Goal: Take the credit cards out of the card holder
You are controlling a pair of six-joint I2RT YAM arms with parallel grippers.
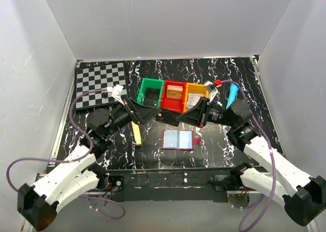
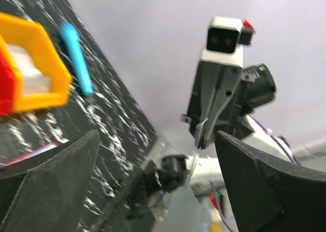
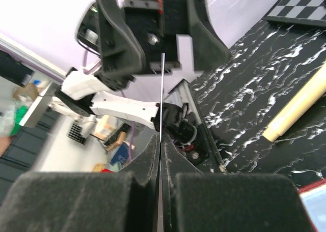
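An open red card holder (image 1: 178, 139) with clear sleeves lies on the table, its tab at the right. Above it a dark card (image 1: 167, 117) hangs in the air between my two grippers. My right gripper (image 1: 180, 119) is shut on the card; the right wrist view shows the card (image 3: 162, 94) edge-on, rising from the closed fingertips. My left gripper (image 1: 157, 111) stands open at the card's other side, its two fingers (image 2: 56, 186) wide apart with nothing gripped. In the right wrist view, the open left fingers (image 3: 204, 38) show beyond the card's far edge.
Green (image 1: 150, 93), red (image 1: 173, 104) and yellow (image 1: 196, 87) bins stand behind the grippers, with cards in the red and yellow ones. A checkerboard (image 1: 100, 84) lies at back left, a yellow stick (image 1: 136, 134) left of the holder, a blue object (image 1: 232, 94) at right.
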